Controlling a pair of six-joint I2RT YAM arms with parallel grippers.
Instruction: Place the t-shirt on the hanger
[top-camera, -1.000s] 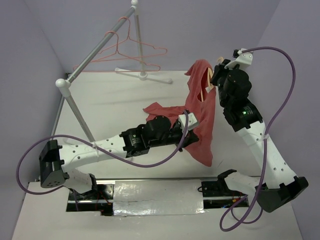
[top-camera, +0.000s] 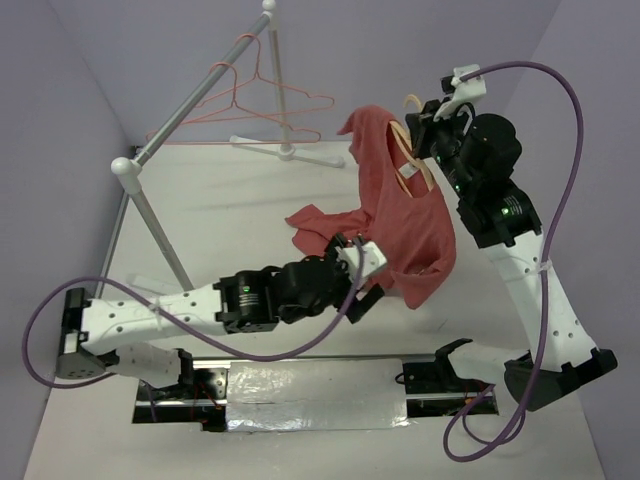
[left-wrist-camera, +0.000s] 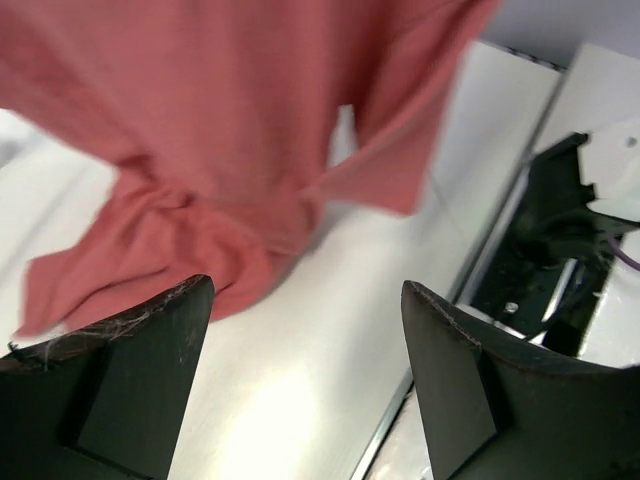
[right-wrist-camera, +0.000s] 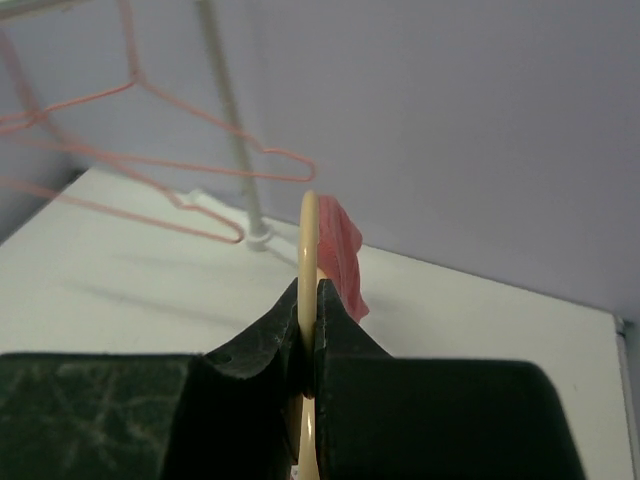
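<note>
My right gripper (top-camera: 426, 130) is shut on a wooden hanger (right-wrist-camera: 309, 240) at the upper right, with the red T-shirt (top-camera: 400, 220) hanging from it and trailing down to the white table. In the top view the hanger sits inside the shirt's upper part, a pale label beside it. My left gripper (top-camera: 355, 290) is lower, beside the shirt's lower part. In the left wrist view its two fingers stand apart with nothing between them, red cloth (left-wrist-camera: 200, 120) beyond them.
A white rack (top-camera: 190, 98) stands at the left with pink wire hangers (top-camera: 232, 108) on it. The table (top-camera: 220, 200) is clear around its middle left. Grey walls close in the back and sides.
My right gripper has risen toward the back and left, lifting hanger and shirt. My left gripper has backed slightly leftward, and the shirt's lower edge now hangs higher in the top view.
</note>
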